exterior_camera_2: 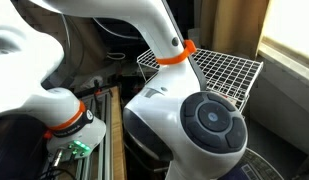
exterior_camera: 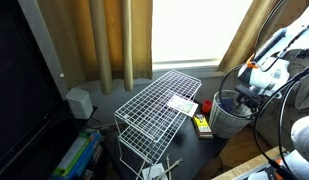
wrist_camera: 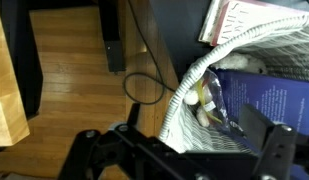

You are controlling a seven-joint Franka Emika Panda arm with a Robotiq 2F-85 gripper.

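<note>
My gripper is open over the near rim of a white woven basket [wrist_camera: 186, 88], one finger on each side of that rim, with no object held. Inside the basket lie a dark blue printed package [wrist_camera: 276, 98], a clear plastic bag [wrist_camera: 212, 100] and something whitish. In exterior view 1 the basket [exterior_camera: 226, 124] stands at the right, with the arm [exterior_camera: 266, 78] right above it; the fingertips are hard to make out there. The arm's white body hides the gripper in exterior view 2.
Left of the basket are a yellow-and-black box [exterior_camera: 202, 126], a red item [exterior_camera: 207, 106] and a white wire rack [exterior_camera: 144, 118] with a card [exterior_camera: 181, 104] on it. A wooden table edge [exterior_camera: 246, 170] is at the front. Cables hang around the arm.
</note>
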